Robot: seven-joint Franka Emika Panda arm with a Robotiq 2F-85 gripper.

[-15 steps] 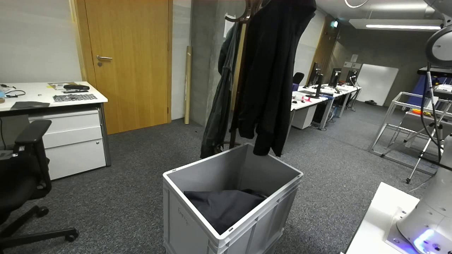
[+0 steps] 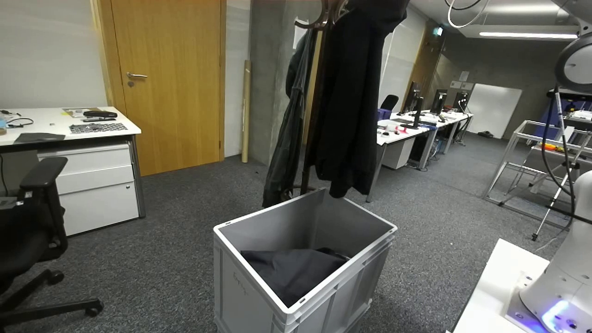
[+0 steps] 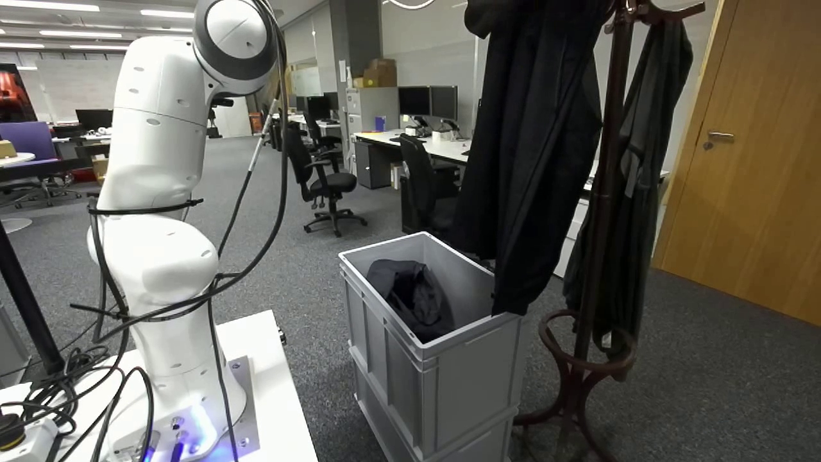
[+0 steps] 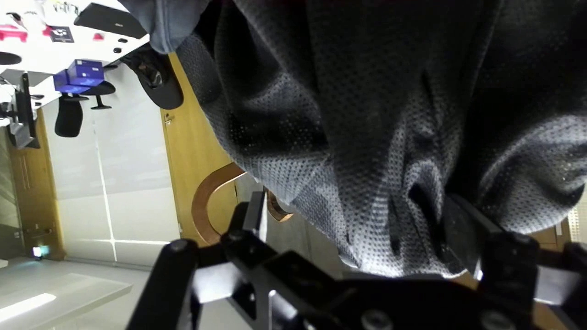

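A black garment (image 2: 355, 94) hangs at the coat stand in exterior view 1; exterior view 2 shows the same dark garment (image 3: 531, 138) with its lower end at the crate's rim. In the wrist view its mesh-like dark cloth (image 4: 379, 165) fills the middle and right. My gripper stands open there, its fingers wide apart with folds of cloth in front of and between them. Both exterior views leave the gripper outside the frame. Inside the grey crate (image 2: 308, 230) lies another dark cloth (image 2: 294, 272).
Behind the garment stands the brown coat stand (image 3: 604, 192), with a second dark jacket (image 3: 635, 177) on it; a curved wooden hook (image 4: 212, 198) shows near my left finger. The white table (image 3: 269, 362) carries the arm's base. Open carpet surrounds the crate.
The hanging garment has shifted slightly left, and its lower end sits a little higher in exterior view 1. The arm at the right edge has moved slightly. The crate's cloth is unchanged.
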